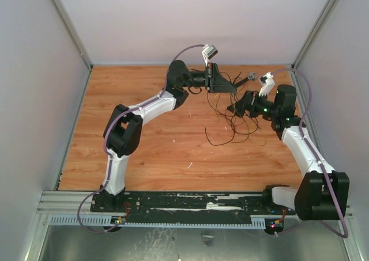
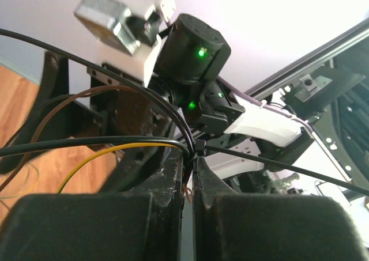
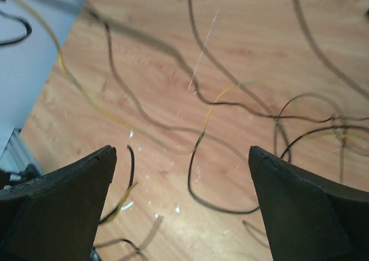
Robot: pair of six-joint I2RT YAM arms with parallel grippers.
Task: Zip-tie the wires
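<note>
A bundle of black, brown and yellow wires (image 2: 130, 146) is pinched at the tips of my left gripper, which is shut on it above the table. A small black block (image 2: 200, 147) sits against the bundle, with a black strand (image 2: 277, 166) running off to the right; it looks like a zip tie's head and tail. My right gripper stands open, nothing between its fingers. From above, the right gripper (image 1: 235, 108) is just beside and in front of the left gripper (image 1: 234, 89). Loose wires (image 3: 225, 105) pass blurred below it.
Wire ends (image 1: 222, 143) trail over the wooden table (image 1: 132, 163). A dark tool-like object with a grey end (image 1: 252, 75) lies at the back, partly hidden. The table's left and front areas are clear. Walls stand close behind and at the right.
</note>
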